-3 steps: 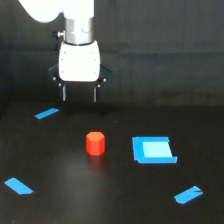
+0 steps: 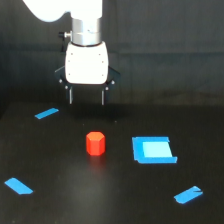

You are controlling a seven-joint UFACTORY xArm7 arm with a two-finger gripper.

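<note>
A small red block [image 2: 95, 143] with a hexagonal outline sits alone on the dark table, left of centre. Above and behind it hangs my gripper [image 2: 87, 96], pointing down. Its two thin fingers are spread apart, and the gap between them is empty. To the right of the block lies a pale square [image 2: 156, 149] framed by a blue tape border [image 2: 138, 156]. Block and gripper are clearly apart.
Blue tape strips lie on the table at the back left [image 2: 47, 113], the front left [image 2: 18, 186] and the front right [image 2: 188, 195]. Between these marks the dark surface looks free. A dark curtain [image 2: 165, 50] hangs behind.
My gripper has shifted slightly to the right and remains open. The red block and the tape marks are where they were.
</note>
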